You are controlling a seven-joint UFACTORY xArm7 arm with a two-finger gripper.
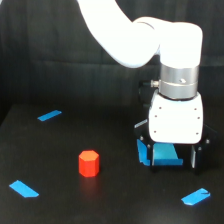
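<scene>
On the right side of the dark table, a blue box-like object [165,155] is partly hidden by the white hand. My gripper [172,158] points down right at it, its dark fingers spread wide. One finger shows in front of the blue object and the other just past its right side. Whether either finger touches it cannot be made out. To the left, a red hexagonal block [89,163] stands alone, apart from the gripper.
Flat blue strips lie on the table at the far left [49,115], the near left [23,188] and the near right [196,197]. Dark cloth hangs behind. The table's front middle is clear.
</scene>
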